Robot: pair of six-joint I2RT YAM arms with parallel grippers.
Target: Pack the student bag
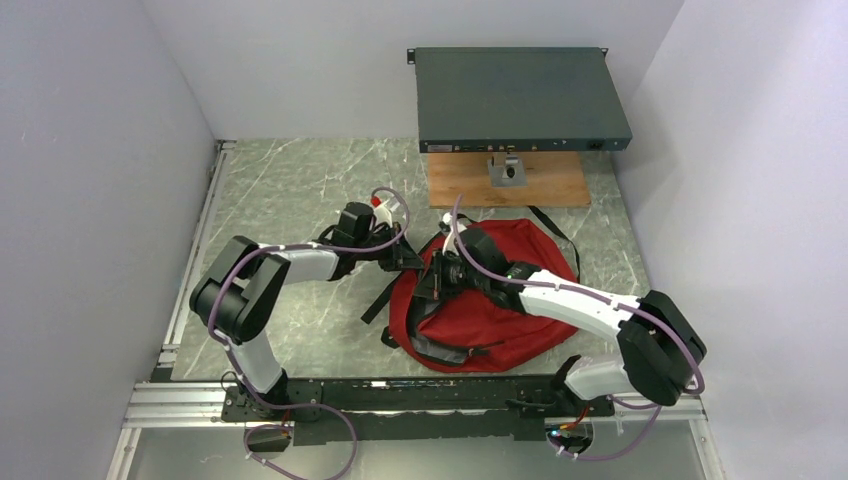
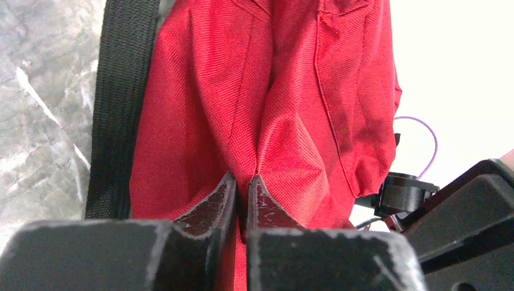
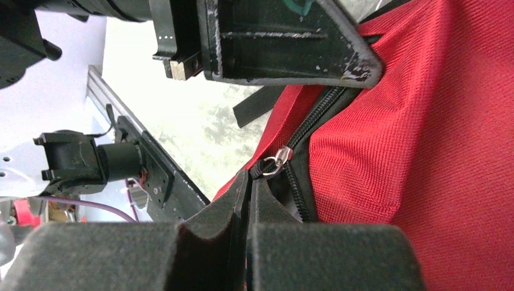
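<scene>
The red bag (image 1: 515, 325) lies at the right of the table, its grey-lined opening facing left. My right gripper is shut on the zipper's black pull cord, just below the metal slider (image 3: 283, 155). The zipper teeth (image 3: 300, 194) stand apart below that slider. In the left wrist view, red bag fabric (image 2: 285, 157) bunches toward my left gripper, whose fingers are nearly together and pinch the bag's edge beside the zipper. The two grippers are close together in the top view. What is inside the bag is hidden.
A black strap (image 2: 121, 109) runs along the bag's left side. Behind the bag are a wooden board (image 1: 555, 180) and a dark, flat device box with ports along its front edge. The marble table (image 1: 280, 190) is clear at the back left.
</scene>
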